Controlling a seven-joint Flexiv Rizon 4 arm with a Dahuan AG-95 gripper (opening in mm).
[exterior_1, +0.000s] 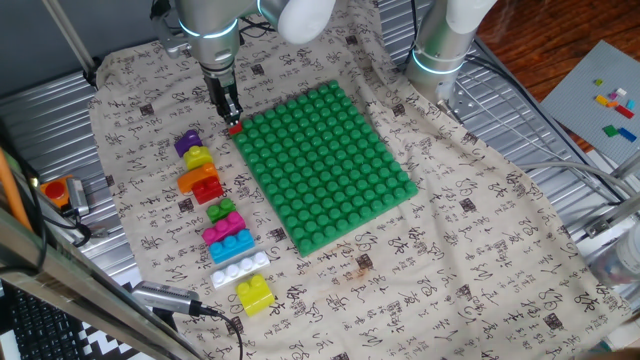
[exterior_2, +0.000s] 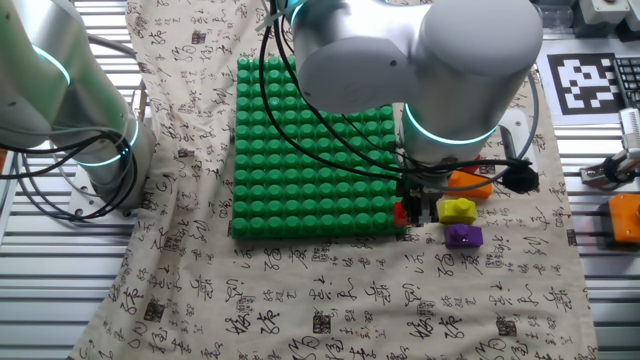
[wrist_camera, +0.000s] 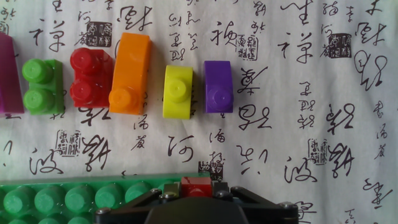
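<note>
A green studded baseplate (exterior_1: 325, 165) lies flat on the patterned cloth. At its corner nearest the purple brick, my gripper points down, shut on a small red brick (wrist_camera: 196, 185). That brick shows between both fingertips in the wrist view and as a red patch (exterior_2: 399, 214) by the plate's edge in exterior view 2. Whether it is pressed onto the studs or only rests at the corner, I cannot tell. Beside the plate runs a row of loose bricks, among them purple (wrist_camera: 218, 87), yellow (wrist_camera: 178, 92), orange (wrist_camera: 131, 73) and another red one (wrist_camera: 91, 78).
The row continues with green (exterior_1: 221, 210), magenta (exterior_1: 223, 228), blue (exterior_1: 231, 246), white (exterior_1: 241, 269) and yellow-green (exterior_1: 256, 294) bricks. The base of my own arm (exterior_1: 440, 60) stands behind the plate. Cloth in front and to the right is clear.
</note>
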